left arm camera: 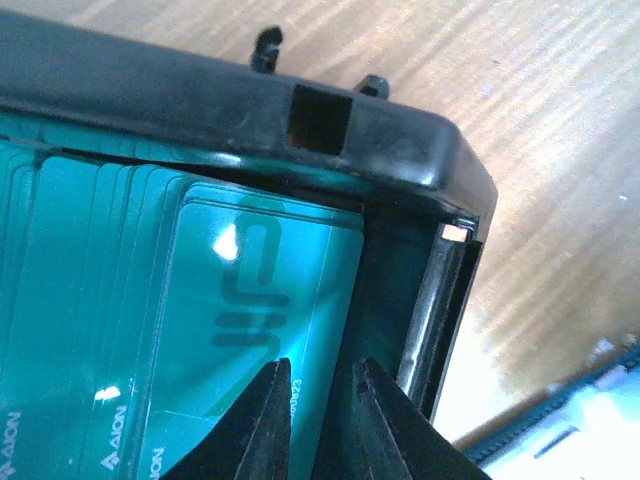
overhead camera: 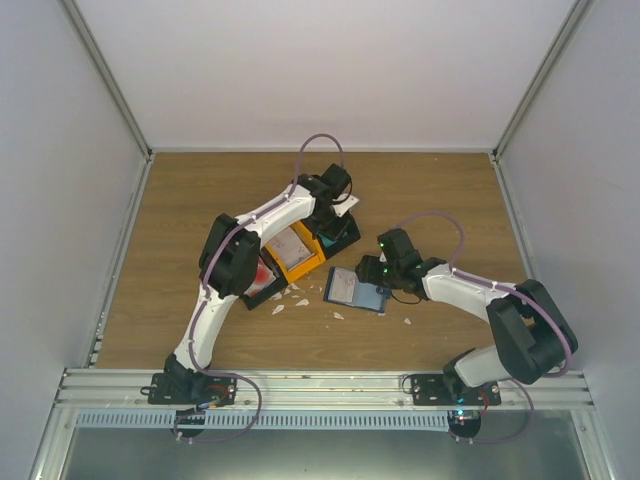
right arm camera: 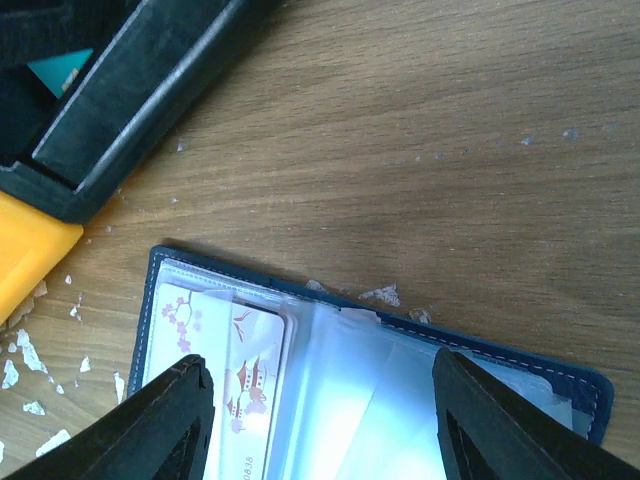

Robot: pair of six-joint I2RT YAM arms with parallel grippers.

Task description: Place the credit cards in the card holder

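Teal credit cards (left arm camera: 260,300) stand in overlapping rows in a black box (left arm camera: 390,250), faces tilted up. My left gripper reaches down at the front card's right edge, fingertips a narrow gap apart. Teal card and black box floor show between them; whether they grip anything cannot be made out. The navy-edged card holder (right arm camera: 270,275) lies open and flat on the table. Its left clear pocket holds a white card with a pink blossom print (right arm camera: 258,390); the right pocket (right arm camera: 390,400) shows no card. My right gripper is partly open above the holder, fingers apart.
Left of the teal cards, an orange box (overhead camera: 312,262) holds pale cards (overhead camera: 287,250), and another black box (overhead camera: 265,291) holds red-and-white cards (overhead camera: 262,278). Small pale flakes (overhead camera: 277,309) litter the table nearby. Bare wood lies behind and right of the holder.
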